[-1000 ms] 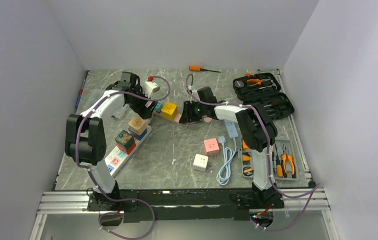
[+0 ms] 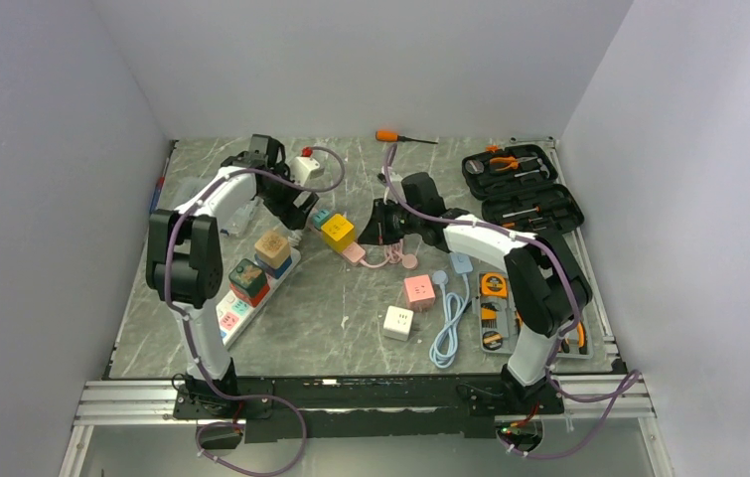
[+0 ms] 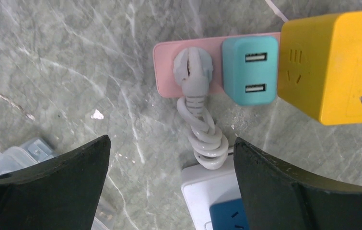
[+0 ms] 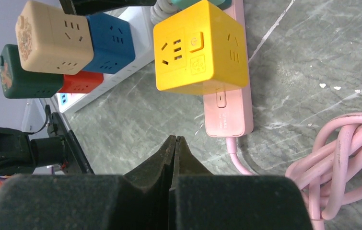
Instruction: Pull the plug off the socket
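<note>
A pale grey plug (image 3: 193, 72) sits in the pink power strip (image 3: 165, 72), its coiled white cord (image 3: 206, 139) trailing from it. A teal USB cube and a yellow cube adapter are on the same strip; the yellow cube (image 4: 203, 50) also shows in the right wrist view. My left gripper is open above the table, its fingers wide on either side of the cord, with nothing held. My right gripper is shut with nothing between its tips, beside the cord end of the pink strip (image 4: 227, 112).
A white strip (image 2: 236, 310) with stacked cubes lies at front left. Pink coiled cable (image 4: 346, 158) lies near my right gripper. A pink cube (image 2: 418, 292), a white cube (image 2: 397, 323) and a blue cord (image 2: 450, 328) stand at front right, near tool cases (image 2: 534, 204). The front middle is clear.
The pink strip's cord end, with the yellow cube, has swung toward the front. My right gripper closed at that end but missed the pink strip. My right arm has shifted to the right and away from the strip's end; the left arm has moved slightly right.
</note>
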